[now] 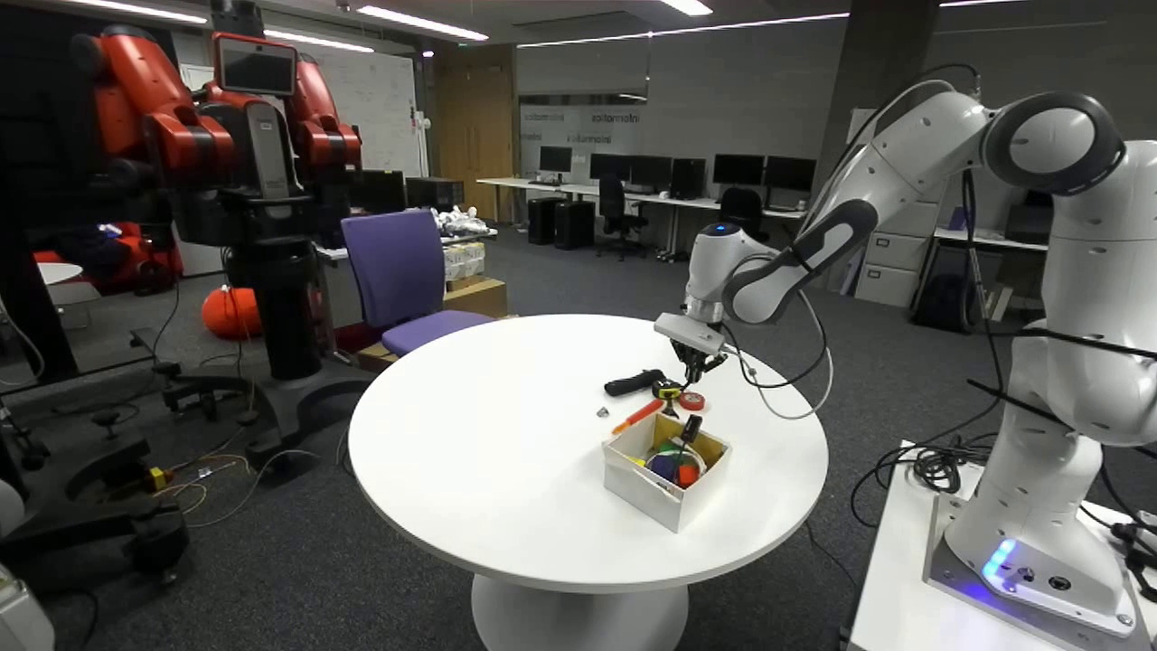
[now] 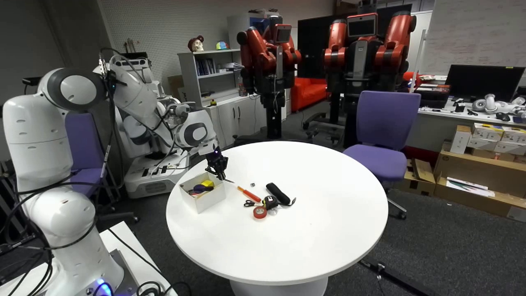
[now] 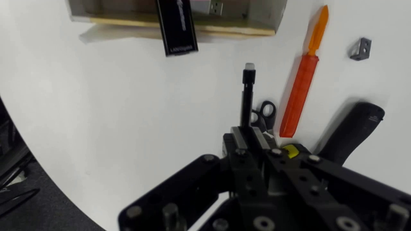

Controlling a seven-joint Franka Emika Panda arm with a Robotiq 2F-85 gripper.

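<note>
My gripper is shut on a slim black pen-like thing [image 3: 247, 96] with a pale tip, which points out past the fingertips in the wrist view. In exterior view 1 the gripper [image 1: 695, 370] is above the table, behind the white open box [image 1: 642, 487]. The box [image 2: 211, 199] holds several coloured items, among them a yellow one [image 2: 207, 183]. A black adapter [image 3: 178, 32] with white lettering juts over the box's rim in the wrist view. How high the held thing hangs is hard to tell.
Near the box lie an orange-red tool [image 3: 300, 90], black scissors [image 3: 268, 111], a small grey bracket [image 3: 361, 49], a black-handled object [image 3: 353, 132], a yellow-and-black tape measure [image 2: 270, 202] and red tape [image 2: 259, 212]. Much of the white table [image 1: 477, 434] is bare.
</note>
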